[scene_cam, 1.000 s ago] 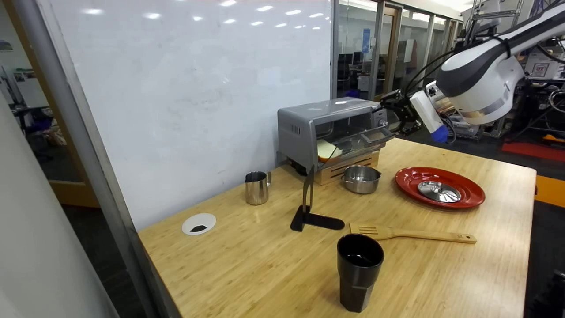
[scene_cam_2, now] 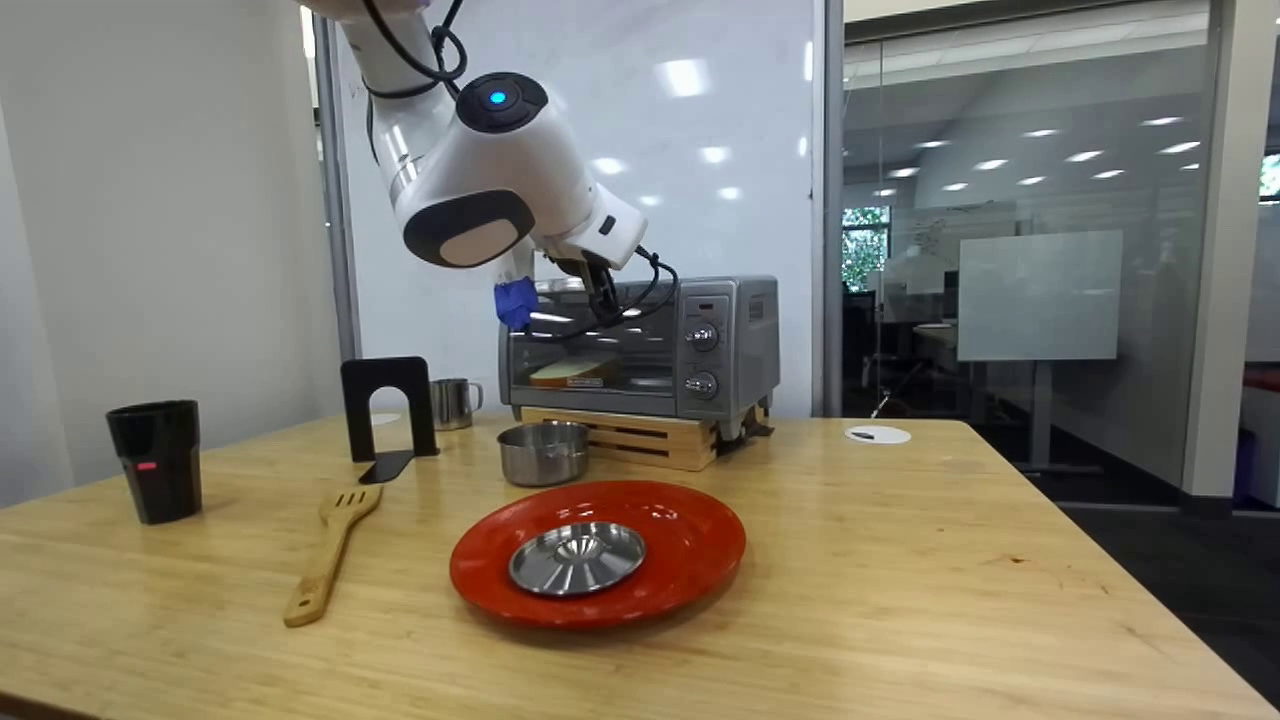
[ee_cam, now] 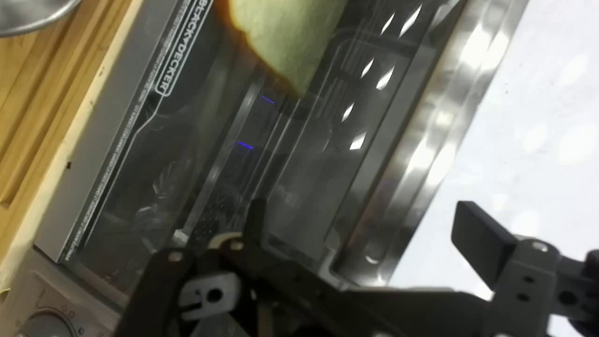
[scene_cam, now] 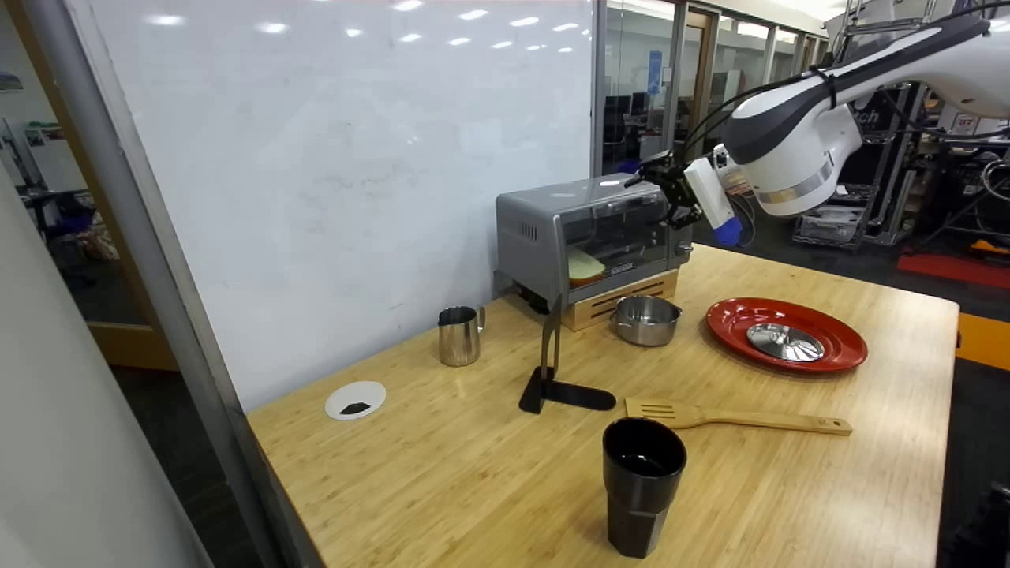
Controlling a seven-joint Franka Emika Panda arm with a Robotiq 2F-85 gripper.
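Observation:
A grey toaster oven point(scene_cam: 537, 232) stands on a wooden stand point(scene_cam: 620, 301) against the whiteboard, its glass door point(scene_cam: 615, 241) upright and seemingly closed. Through the glass, a pale piece of food with a browned edge point(ee_cam: 281, 50), like bread, shows inside. My gripper is open at the upper front of the oven, near the knob end. In the wrist view a shiny metal bar point(ee_cam: 429, 149) along the door's top runs between the spread fingers; whether they touch it, I cannot tell. The arm partly hides the oven front in the second exterior view.
In front of the oven sit a small steel pot point(scene_cam: 648, 320) and a red plate point(scene_cam: 724, 326) holding a metal lid point(scene_cam: 786, 342). A steel pitcher point(scene_cam: 459, 336), black bookend point(scene_cam: 568, 393), wooden spatula point(scene_cam: 748, 420) and black cup point(scene_cam: 641, 483) stand farther out. The right side of the table point(scene_cam_2: 912, 576) is bare.
The oven door has swung up from partly open to upright. My gripper has moved with it, toward the oven. The tabletop objects have stayed put.

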